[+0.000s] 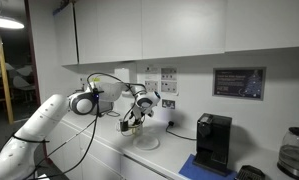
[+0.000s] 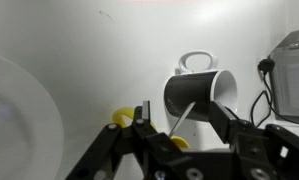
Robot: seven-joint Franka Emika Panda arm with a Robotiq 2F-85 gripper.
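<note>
In the wrist view my gripper has its two dark fingertips well apart. A black mug (image 2: 187,93) with a white handle and a pale inside lies beyond and between them, its mouth toward the right. A thin pale stick-like thing (image 2: 183,117) runs through the gap; whether it touches either finger cannot be told. Something yellow (image 2: 123,116) shows beside and behind the left finger, partly hidden. At the left edge is part of a white plate (image 2: 24,125). From outside, the gripper (image 1: 135,122) is low over the counter behind the plate (image 1: 146,142), too small for detail.
A grey box (image 2: 291,72) with a black cable (image 2: 256,105) sits left of the mug. Farther right along the counter stand a black coffee machine (image 1: 214,137) on a blue mat (image 1: 202,168) and a glass carafe (image 1: 294,153). The wall with sockets (image 1: 168,87) is close behind.
</note>
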